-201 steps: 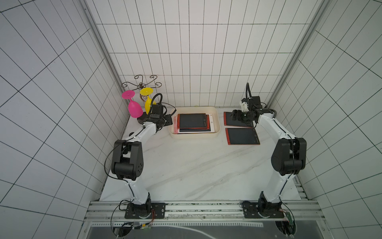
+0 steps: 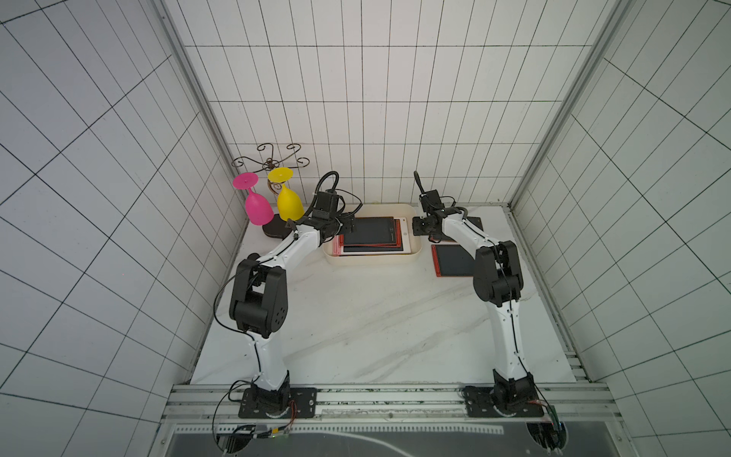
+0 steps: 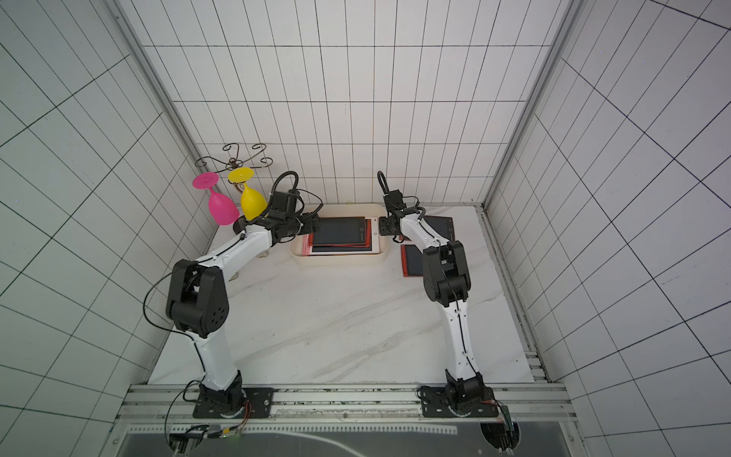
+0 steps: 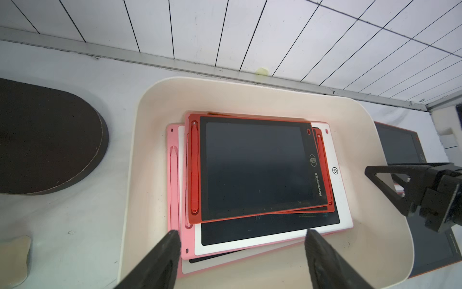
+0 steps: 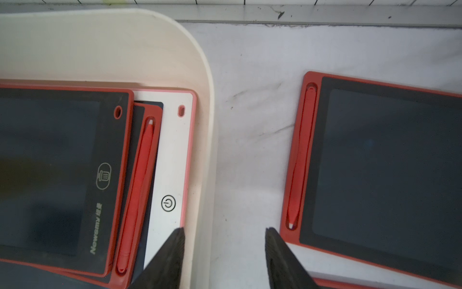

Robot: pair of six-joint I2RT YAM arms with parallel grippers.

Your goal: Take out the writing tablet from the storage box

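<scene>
A cream storage box [image 4: 149,96] holds a stack of writing tablets, a red-framed black one [image 4: 255,163] on top of pink-and-white ones [image 5: 168,159]. My left gripper is open above the box's left part, nothing between its fingers. My right gripper hovers at the box's right rim, its fingers apart and empty; in the left wrist view it shows at the right edge.
Two red-framed tablets [image 5: 375,163] lie on the table right of the box. A dark base [image 4: 45,139] with pink and yellow decorations [image 2: 258,205] stands at the left. The front of the table [image 2: 380,320] is clear.
Both arms have moved inward toward the box, the right one leftward from over the loose tablets, the left one rightward.
</scene>
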